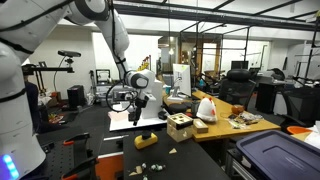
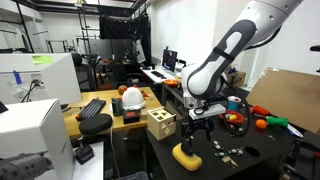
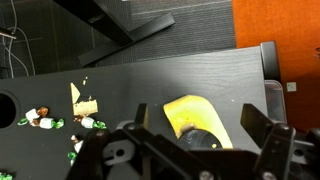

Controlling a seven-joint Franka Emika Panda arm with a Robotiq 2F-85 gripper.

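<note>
A yellow block-like object lies on the dark tabletop, with a round black piece on it; both also show in the second exterior view as a yellow object with black on top. My gripper is open above them, one finger on each side of the black piece in the wrist view. Nothing is held between the fingers. In the first exterior view the gripper hangs behind the yellow object, too small to judge its height exactly.
Several wrapped candies and a torn cardboard scrap lie on the table. A wooden box stands nearby, with a white-and-red item behind it. A dark blue bin lies at the right.
</note>
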